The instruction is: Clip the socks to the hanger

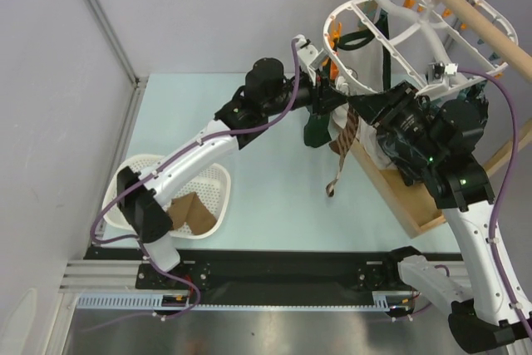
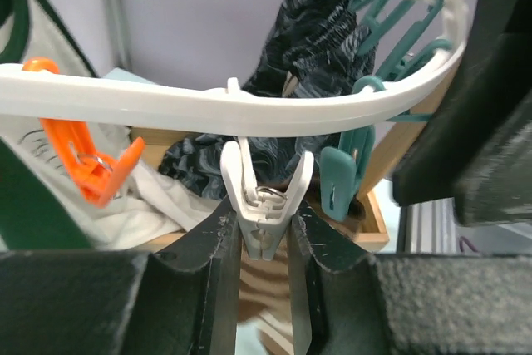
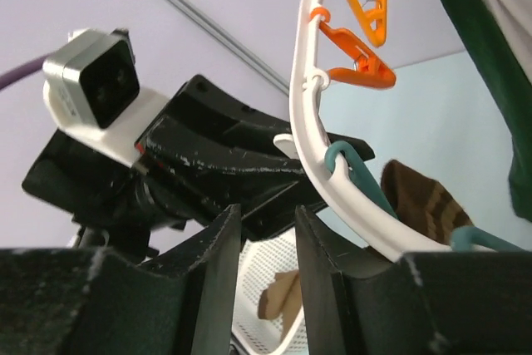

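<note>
A brown sock with light stripes (image 1: 342, 143) hangs bunched and narrow below the front of the white ring hanger (image 1: 353, 81). My left gripper is shut on a white clip (image 2: 263, 214) just under the ring, its prongs standing apart; brown cloth (image 2: 264, 284) shows blurred behind and below. In the right wrist view, the striped sock (image 3: 420, 205) is partly hidden by the ring. My right gripper is close to the left one, its fingers slightly apart with the basket visible through the gap. Whether it holds anything lower down is hidden.
A white basket (image 1: 218, 182) with brown socks (image 1: 193, 212) stands at the left. Dark green cloth (image 1: 316, 129) hangs behind my left gripper. Orange clips (image 3: 366, 64) line the ring, and a wooden base (image 1: 416, 205) lies below. The table's middle is clear.
</note>
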